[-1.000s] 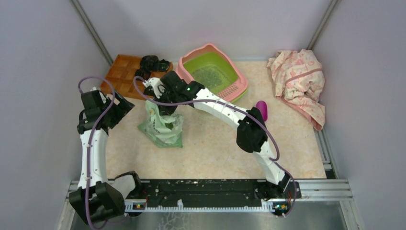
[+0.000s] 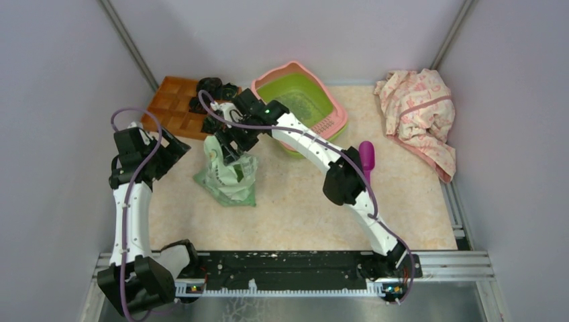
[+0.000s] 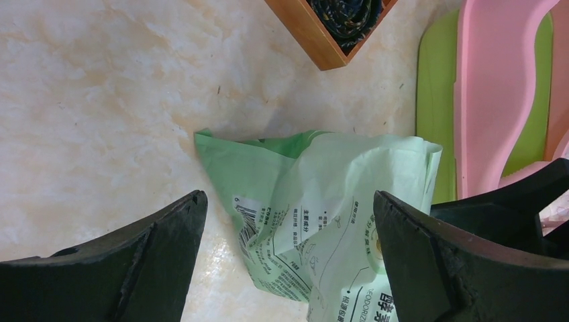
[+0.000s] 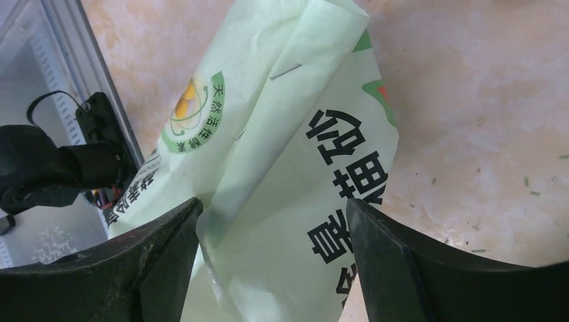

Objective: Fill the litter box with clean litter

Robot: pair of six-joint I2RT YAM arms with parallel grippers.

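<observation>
The crumpled pale-green litter bag [image 2: 227, 184] lies on the table left of centre. The pink-and-green litter box [image 2: 295, 100] stands behind it at the back, with some granules on its floor. My right gripper [image 2: 229, 149] is open at the bag's upper folded edge; in the right wrist view the bag [image 4: 282, 174] spans the space below and between the fingers. My left gripper [image 2: 176, 149] is open to the left of the bag, over bare table; its wrist view shows the bag [image 3: 268, 201] beyond its fingertips, with part of the right gripper behind.
A wooden compartment tray [image 2: 168, 100] with dark bundles sits at the back left. A purple scoop [image 2: 366, 155] lies right of centre, a pink patterned cloth [image 2: 416, 121] at the right. The front middle of the table [image 2: 302, 215] is clear.
My right gripper has shifted slightly back and rightward over the bag's top. The left arm and bag are nearly unchanged.
</observation>
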